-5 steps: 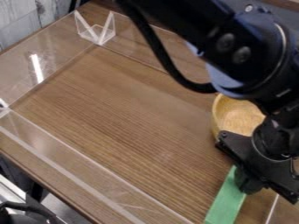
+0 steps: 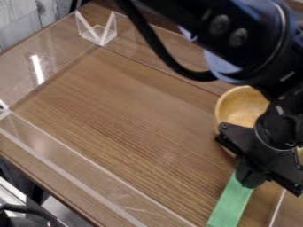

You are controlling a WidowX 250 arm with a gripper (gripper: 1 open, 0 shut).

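My gripper (image 2: 246, 176) is low at the right side of the camera view, its black fingers down at the upper end of a green strip (image 2: 229, 206) on the wooden table (image 2: 119, 115). The fingers look shut; whether anything is between them is hidden. A yellow bowl (image 2: 236, 105) sits just behind the gripper, partly covered by it.
A clear plastic piece (image 2: 97, 28) stands at the back left. Clear strips line the left and front-left table edge. The middle and left of the table are free.
The gripper and arm have moved slightly upward in the view, uncovering a little more of the bowl. The green strip looks in the same place.
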